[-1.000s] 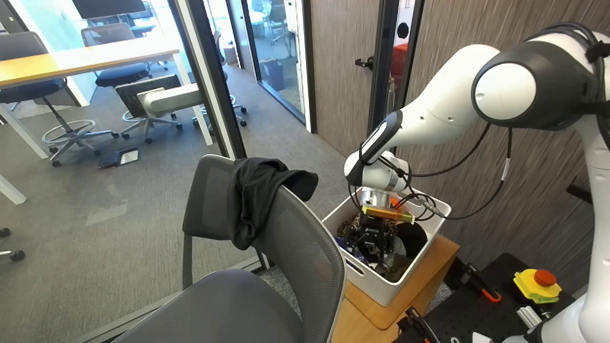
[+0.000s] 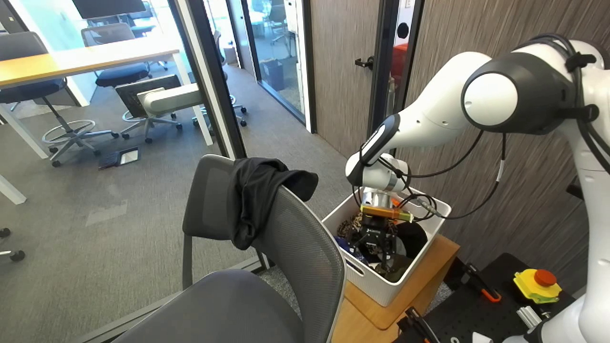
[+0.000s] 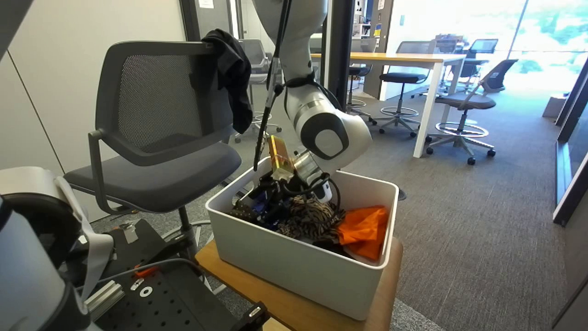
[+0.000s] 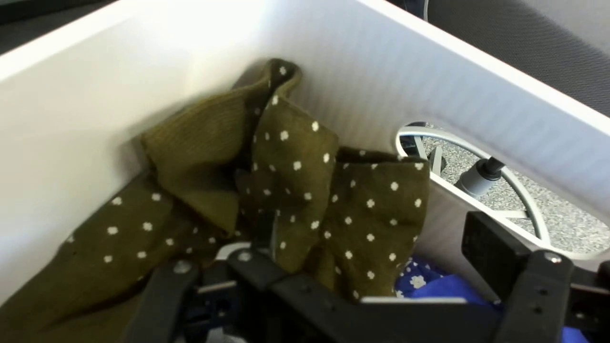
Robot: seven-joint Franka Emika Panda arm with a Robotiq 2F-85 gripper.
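Down inside the white bin (image 2: 377, 288), my gripper stands open, its fingers wide apart. An olive cloth with white dots (image 4: 371, 211) lies crumpled against the bin's corner, reaching into the space between the fingers. One dark finger (image 4: 492, 251) is on the right, near the bin's wall; the other, on the left, is over the cloth. A blue patterned cloth (image 4: 426, 277) shows beneath the right side of the gripper. In exterior view 2, an orange cloth (image 3: 364, 226) and an animal-print cloth (image 3: 311, 218) lie in the same bin.
The bin rests on a wooden surface (image 3: 237, 273). A grey chair (image 2: 286, 228) with a black garment (image 2: 257, 194) over its back stands close beside it. An oval handle hole (image 4: 457, 171) opens in the bin wall. A yellow box with a red button (image 2: 538, 285) sits on the black table.
The upper arm has shifted slightly left and down in exterior view 1. The gripper has moved only a little and stays inside the bin.
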